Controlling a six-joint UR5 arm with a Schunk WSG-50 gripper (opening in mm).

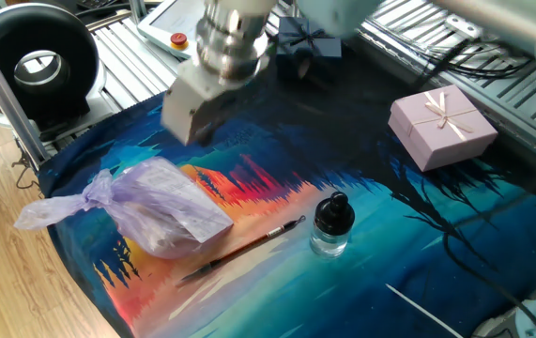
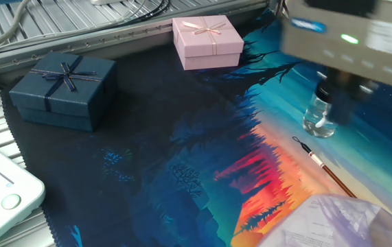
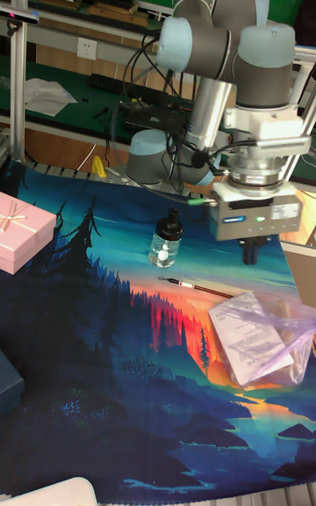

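Note:
My gripper (image 3: 249, 253) hangs above the cloth, pointing down; its dark fingers look like one narrow block in exterior view 3, and how far apart they stand does not show. In exterior view 1 the gripper body is tilted and hides its fingertips. On the cloth stands a clear bottle with a black cap (image 1: 331, 225). Left of it lies a brown brush (image 1: 244, 249). A knotted, translucent purple bag (image 1: 160, 211) holds a pale, flat-sided item. The pink box with a ribbon (image 1: 442, 129) and the dark blue box (image 2: 65, 89) sit near the rail, both lidded.
The printed cloth (image 3: 112, 384) covers the table, with free room across its dark part. A tablet-like controller with a red button (image 1: 179, 40) lies beyond the cloth. Black cables (image 1: 479, 66) hang near the pink box. A thin white stick (image 1: 422, 310) shows near the front edge.

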